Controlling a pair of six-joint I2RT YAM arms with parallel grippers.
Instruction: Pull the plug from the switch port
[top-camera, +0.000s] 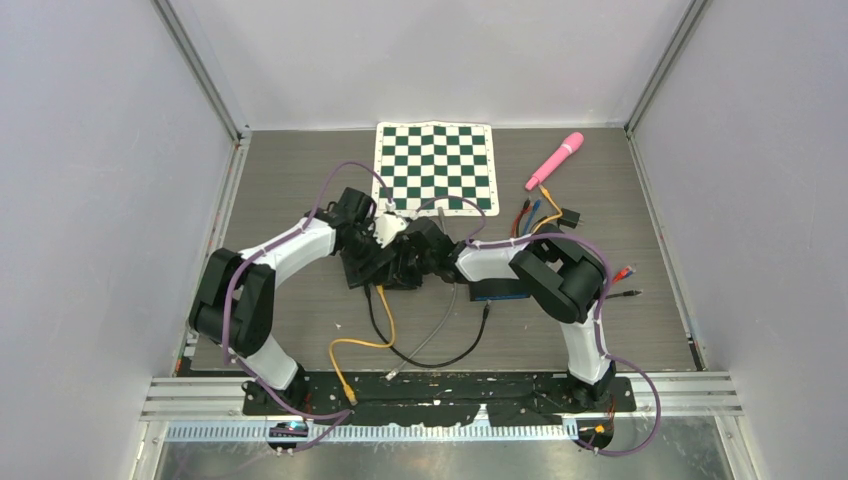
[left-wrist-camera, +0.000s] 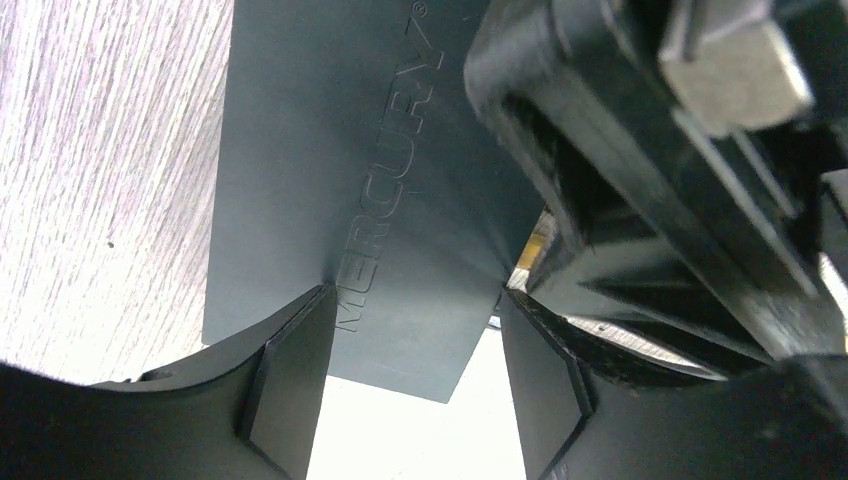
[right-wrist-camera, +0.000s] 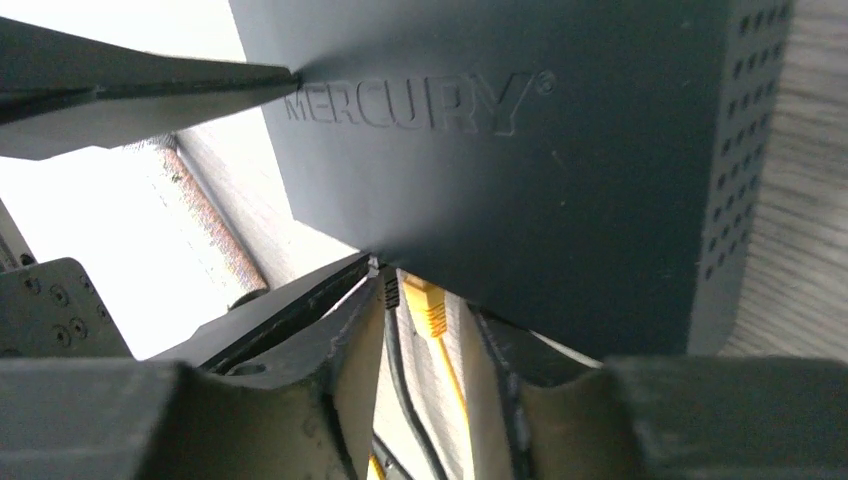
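Note:
A black Mercury switch (left-wrist-camera: 280, 180) (right-wrist-camera: 500, 200) sits at the table's centre, mostly under both arms in the top view. My left gripper is shut on the switch body. My right gripper is at the port edge, part open, its fingers either side of a yellow plug (right-wrist-camera: 428, 308), which sits at the switch's underside edge beside a black plug (right-wrist-camera: 392, 290). Whether the fingers touch the yellow plug is unclear. Yellow (top-camera: 388, 330) and black (top-camera: 440, 362) cables run toward the front.
A checkered board (top-camera: 434, 160) lies at the back, a pink wand (top-camera: 554, 160) at back right. Loose cables and a dark box (top-camera: 498, 292) are at the right, partly under the right arm. A grey cable (top-camera: 430, 335) crosses the front. The far left table is clear.

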